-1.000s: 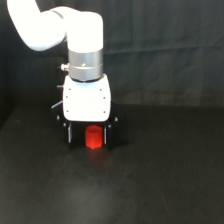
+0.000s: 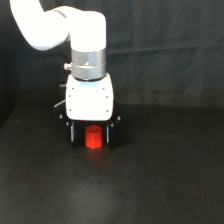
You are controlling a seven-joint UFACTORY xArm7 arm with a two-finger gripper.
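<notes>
A small red block rests on the dark table, left of the picture's middle. Pointing down at it from above is my white gripper, its fingers open. One thin finger shows to the left of the block and the other to its right, with a gap on each side. The gap looks wider on the left. Whether the block lies right between the fingers or a little nearer the camera, I cannot tell. The block's upper edge sits close under the white gripper body.
The black table is bare to the right, to the left and in front. A dark curtain hangs behind it. No other objects show on the table.
My gripper has shifted slightly to the right and a little lower in the picture, more centred over the red block. The block has not visibly moved.
</notes>
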